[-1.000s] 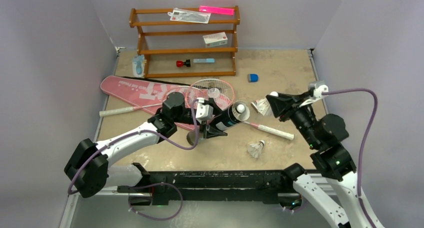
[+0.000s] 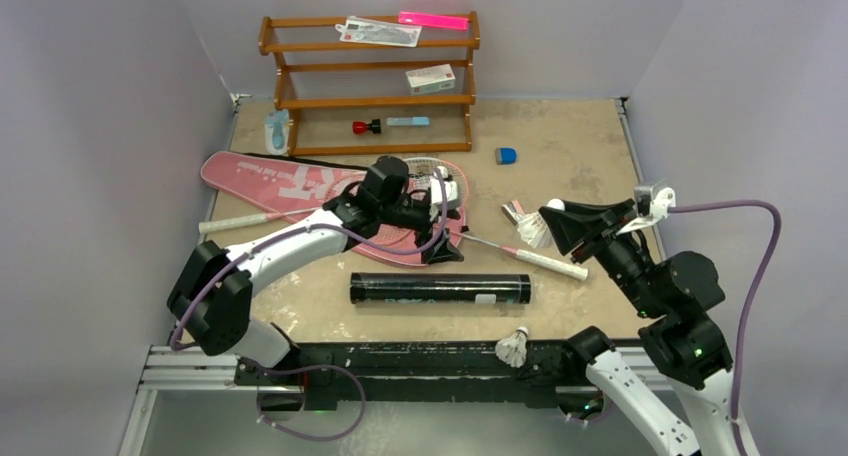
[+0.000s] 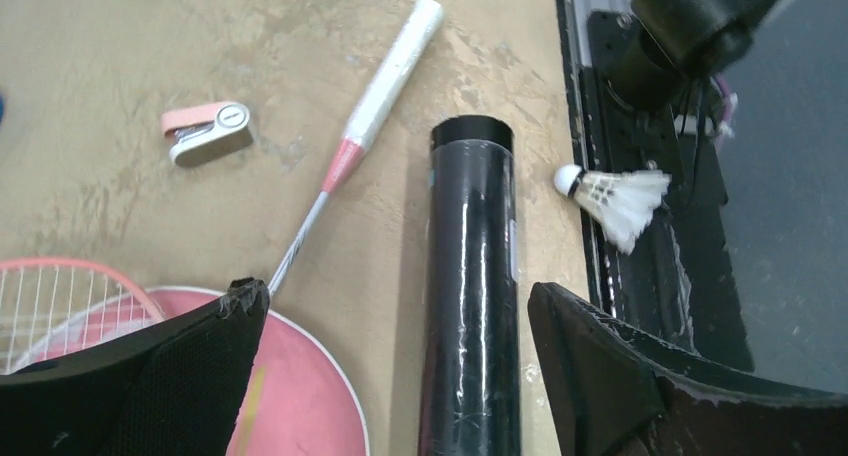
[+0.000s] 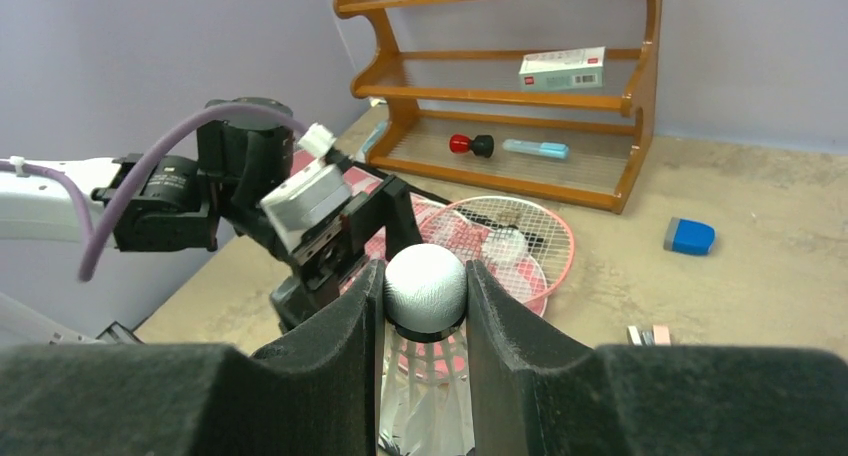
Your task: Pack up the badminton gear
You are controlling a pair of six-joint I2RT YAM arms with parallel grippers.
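The black tube (image 2: 440, 287) lies on its side along the front of the table, its lettering mostly turned away. My left gripper is open above the table behind it; in the left wrist view the tube passes through the gap, untouched as far as shows. My right gripper is shut on a feathered shuttlecock (image 4: 424, 284), white cork up, held in the air at the right. A second shuttlecock (image 2: 513, 348) lies at the front edge. A racket's white handle (image 2: 550, 264) points right; its head rests on the pink racket bag (image 2: 245, 176).
A wooden shelf (image 2: 375, 102) stands at the back with a small box (image 2: 430, 79). A blue item (image 2: 505, 156) and a pink-and-white gadget (image 3: 207, 133) lie on the table. Another racket handle (image 2: 232, 223) sticks out at left. The table's back right is bare except for the blue item.
The tube was in my left gripper, tilted; now it is down, rolled and shifted frontward. That gripper has opened wider. The loose shuttlecock has slid to the front edge. The right shuttlecock stays held.
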